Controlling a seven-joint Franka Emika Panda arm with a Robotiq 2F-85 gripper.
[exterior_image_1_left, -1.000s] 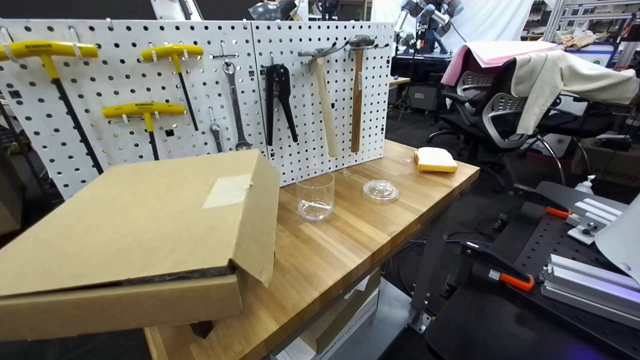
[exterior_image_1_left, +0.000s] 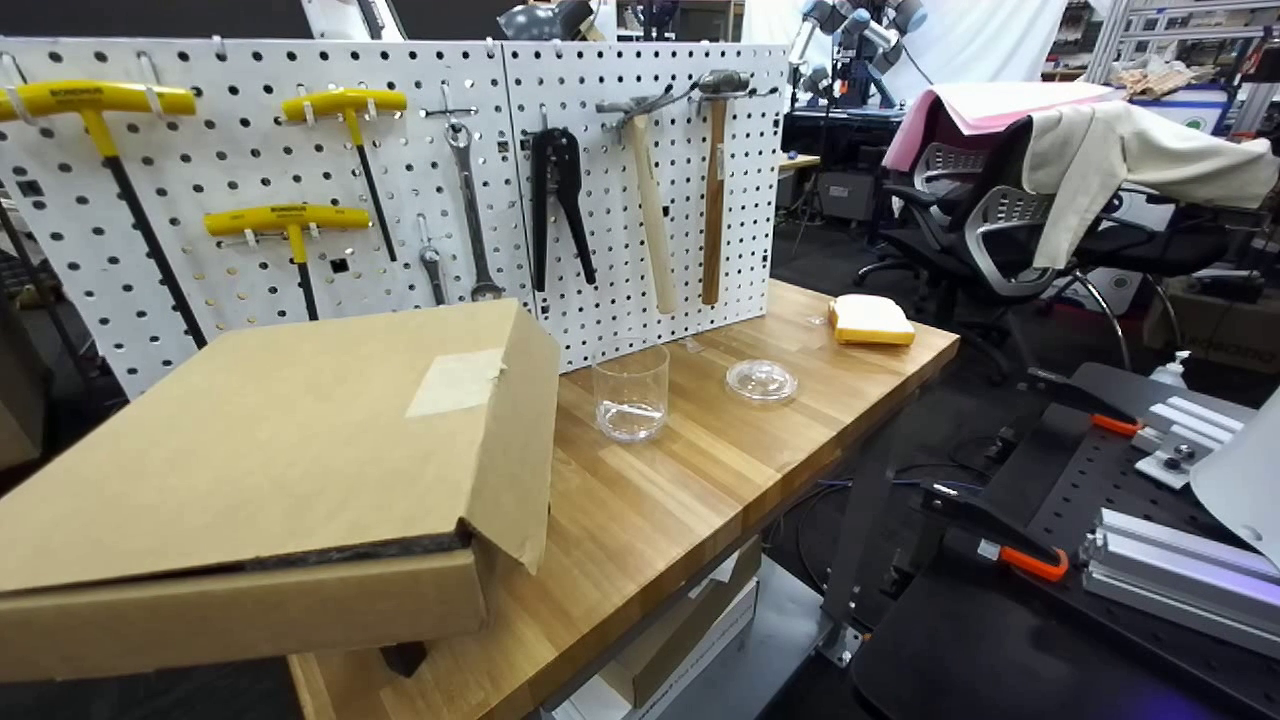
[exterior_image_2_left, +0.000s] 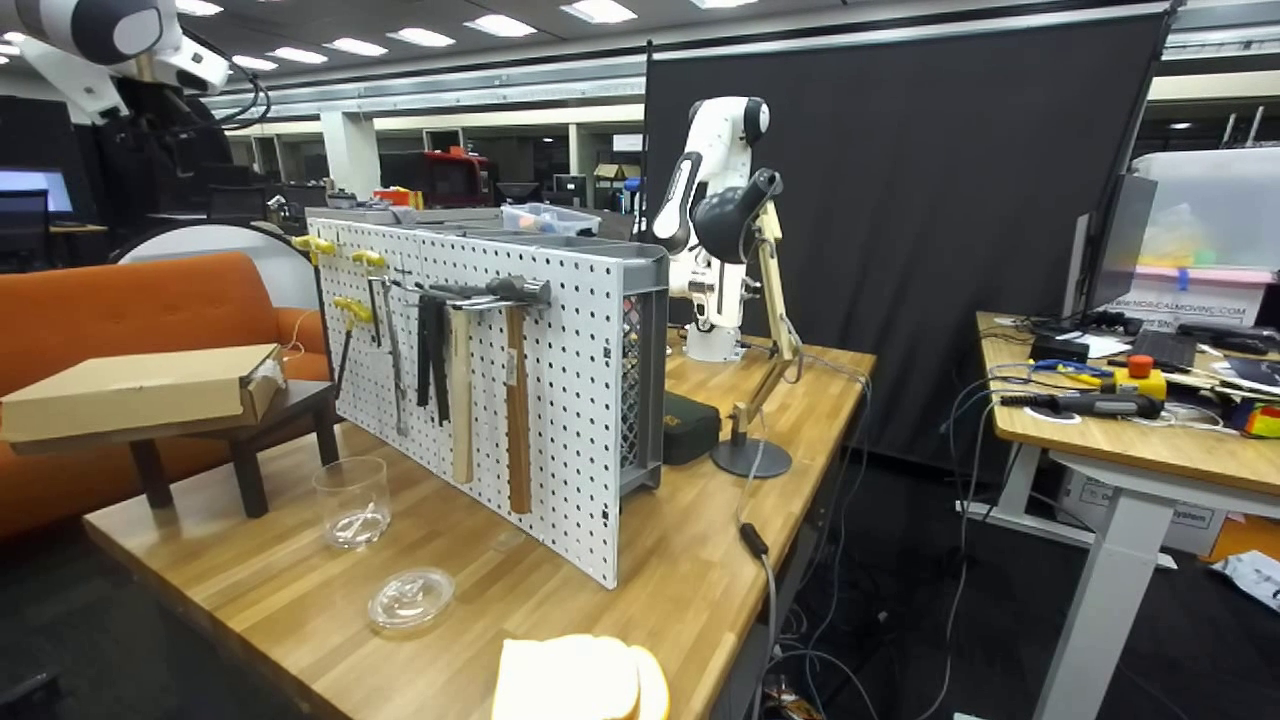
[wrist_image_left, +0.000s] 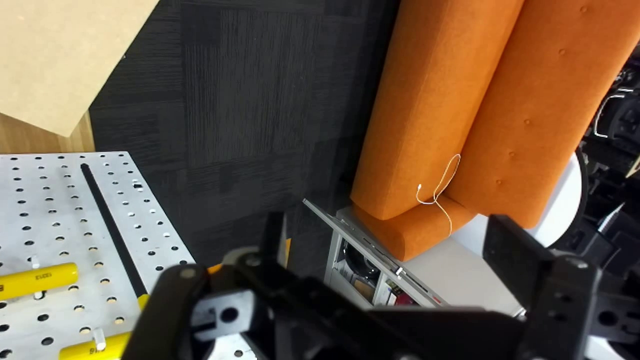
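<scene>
My gripper is open in the wrist view, its two dark fingers wide apart and nothing between them. Beyond it lie the dark floor and an orange sofa (wrist_image_left: 420, 102). On the wooden table (exterior_image_1_left: 684, 480) stands a clear glass jar (exterior_image_1_left: 630, 390), upright, with something small and pale at its bottom. A clear round lid (exterior_image_1_left: 762, 380) lies flat beside it, apart from the jar. Farther along the table sits a slice-shaped bread piece (exterior_image_1_left: 871, 318). In neither exterior view does my gripper show near these things.
A cardboard box (exterior_image_1_left: 276, 420) on a low dark stand (exterior_image_2_left: 240, 450) occupies one table end. The pegboard (exterior_image_2_left: 564, 408) carries T-handle keys, wrenches, a black tool and two hammers. Behind it stands a desk lamp (exterior_image_2_left: 752, 457). Bare wood surrounds the lid.
</scene>
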